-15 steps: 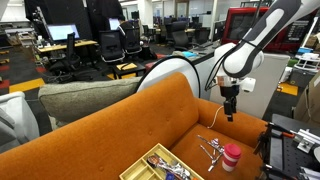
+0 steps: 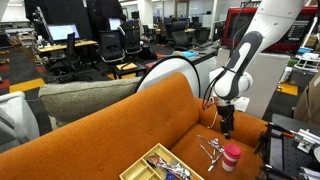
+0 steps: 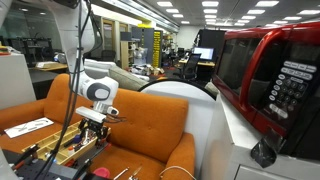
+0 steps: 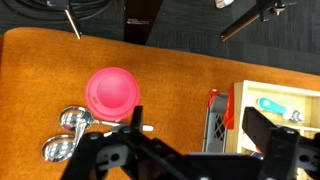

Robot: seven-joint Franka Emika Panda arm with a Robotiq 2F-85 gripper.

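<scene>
My gripper looks open in the wrist view, its dark fingers wide apart with nothing visibly held. A red-edged metal tool (image 4: pixel 217 120), perhaps a grater, shows between the fingers, near the right one. Left of them is a round pink-red container (image 4: pixel 112 93), and metal spoons (image 4: pixel 70 122) lie below it. At the right is a light wooden tray (image 4: pixel 300 82) with utensils inside. In exterior view 1, the gripper (image 2: pixel 227 132) hangs over the orange seat behind the red container (image 2: pixel 231 155). Metal utensils (image 2: pixel 211 150) lie to its left.
The orange sofa's backrest (image 2: pixel 110 125) rises behind the seat. The wooden tray (image 2: pixel 137 172) sits at the front, left of the loose utensils. A red microwave (image 3: pixel 250 75) stands at the right of exterior view 2. Some bare seat shows between tray and backrest.
My arm has come down a little over the seat, and its gripper is lower than before. The container, utensils and tray show no movement.
</scene>
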